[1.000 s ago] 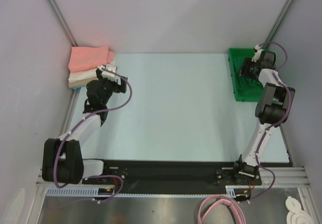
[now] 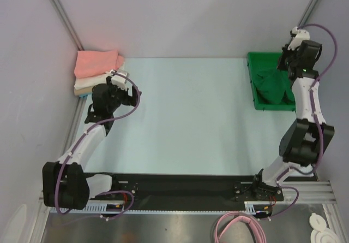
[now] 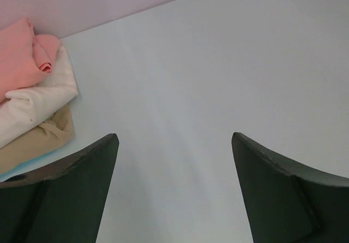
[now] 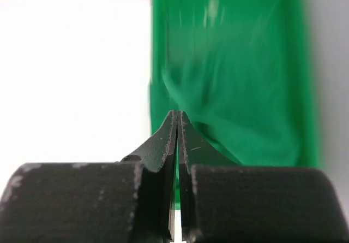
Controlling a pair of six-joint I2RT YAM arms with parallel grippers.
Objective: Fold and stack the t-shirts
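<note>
A stack of folded shirts, pink (image 2: pixel 95 63) on white (image 3: pixel 38 104) and tan (image 3: pixel 46 139), lies at the back left. Beside it hangs my left gripper (image 2: pixel 128 95), open and empty. A green bin (image 2: pixel 275 108) at the back right holds green cloth (image 2: pixel 270 87). My right gripper is above this bin, its fingers closed together with no cloth visible between them.
The middle of the white table (image 2: pixel 180 117) is clear. Walls border it at the back and sides. A coiled pink hose (image 2: pixel 240 218) lies beyond the front edge.
My right arm has risen from down in the green bin, now higher and slightly to the right. The right gripper was open a second ago. The left arm has shifted slightly.
</note>
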